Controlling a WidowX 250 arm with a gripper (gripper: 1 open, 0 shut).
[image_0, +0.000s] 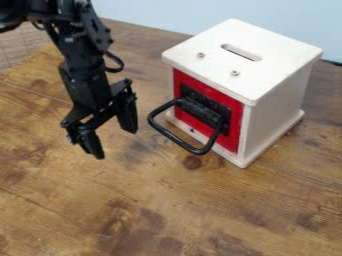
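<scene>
My black gripper (110, 130) hangs low over the wooden table at the left of the toy box, its fingers (91, 142) spread open with nothing visible between them. The white wooden box (274, 95) has a slotted top and a red front (235, 136) with a black panel. A black U-shaped handle (195, 148) sticks out from that front toward me, a short way right of my gripper and apart from it.
The wooden table (134, 210) is clear in the front and at the left. A pale wall runs behind the box at the back.
</scene>
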